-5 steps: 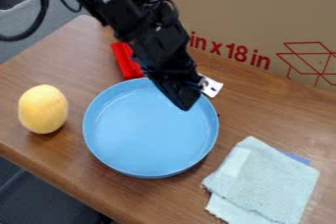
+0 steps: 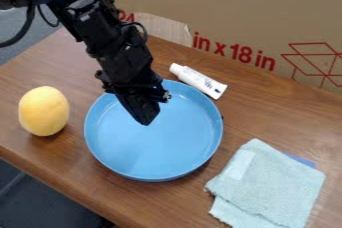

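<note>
My black gripper (image 2: 144, 106) hangs over the upper left part of a blue plate (image 2: 154, 152), pointing down, shut, with nothing visible between its fingers. A yellow oval object (image 2: 44, 111) rests on the wooden table left of the plate. A white tube (image 2: 197, 80) lies behind the plate, to the right of the gripper. A folded pale cloth (image 2: 265, 187) lies to the right of the plate, near the front.
A cardboard box (image 2: 254, 22) stands along the back of the table (image 2: 294, 122). The left front table edge drops to a dark area at the lower left.
My gripper has moved left from the plate's upper right, uncovering more of the white tube. The red object seen behind it earlier is now hidden by the arm.
</note>
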